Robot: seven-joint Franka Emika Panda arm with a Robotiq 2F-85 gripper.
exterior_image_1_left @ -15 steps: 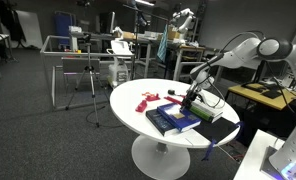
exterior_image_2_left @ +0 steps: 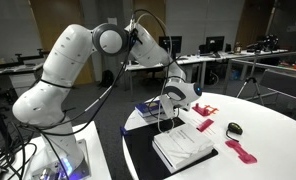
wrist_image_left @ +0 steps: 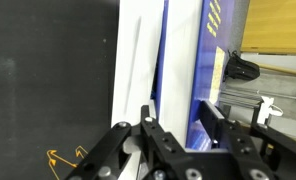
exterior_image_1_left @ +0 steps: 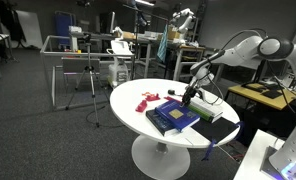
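Observation:
In the wrist view, my gripper stands with its fingers apart. Below and between them runs a white strip with blue edges, the page edges of a blue book. Whether the fingers touch it I cannot tell. From exterior view 1, the gripper (exterior_image_1_left: 187,101) is low over the round table, at the back of a blue book and close to a green item (exterior_image_1_left: 201,111). In exterior view 2 a white book lies in front of the gripper and hides part of what lies under it.
Red pieces (exterior_image_1_left: 143,104) are scattered on the left of the white round table (exterior_image_1_left: 127,100). A black mat (exterior_image_1_left: 219,128) lies at the near right. Another red piece (exterior_image_2_left: 240,151) and a dark mouse-like object (exterior_image_2_left: 234,130) are on the table's other side.

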